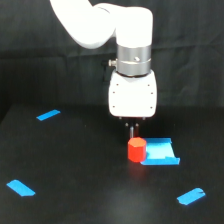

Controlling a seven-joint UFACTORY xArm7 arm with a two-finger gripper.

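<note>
A red hexagonal block (137,150) stands at the left side of a light-blue tray-like piece (161,151) on the black surface, covering part of its left edge. Just above and behind the block is my gripper (133,128), beneath the white hand, pointing down. Its dark fingers are small and blend into the background, so their opening is unclear. Whether they touch the block does not show.
Blue strips lie flat at the left front (20,188), far left (48,115) and right front (190,196). The black surface is otherwise bare around them. A dark curtain (190,60) hangs behind.
</note>
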